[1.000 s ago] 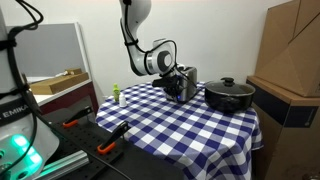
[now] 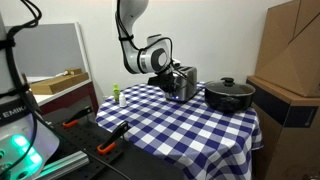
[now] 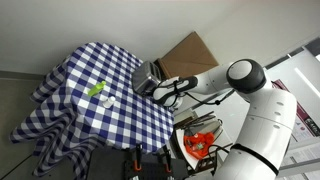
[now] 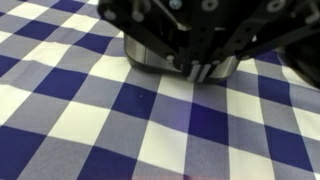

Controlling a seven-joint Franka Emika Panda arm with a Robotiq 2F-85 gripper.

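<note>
A silver toaster [image 2: 188, 82] stands on the blue-and-white checked cloth toward the back, partly hidden behind my arm in exterior view 1. My gripper is shut, and nothing shows between its fingers. In the wrist view it covers part of the toaster's shiny lower side [image 4: 150, 57]. Exterior view 2 also has the toaster [image 3: 146, 78], with my hand close beside it. Whether the fingertips touch the toaster, I cannot tell.
A dark lidded pot [image 2: 229, 95] stands right of the toaster. Small green [image 3: 97, 88] and white [image 3: 108, 101] items lie on the cloth at the other side. The front of the checked cloth [image 2: 180, 135] is clear. Cardboard boxes [image 2: 285, 75] rise at the right.
My arm and hand have shifted slightly left in exterior view 1. The toaster, pot and small items look unmoved.
</note>
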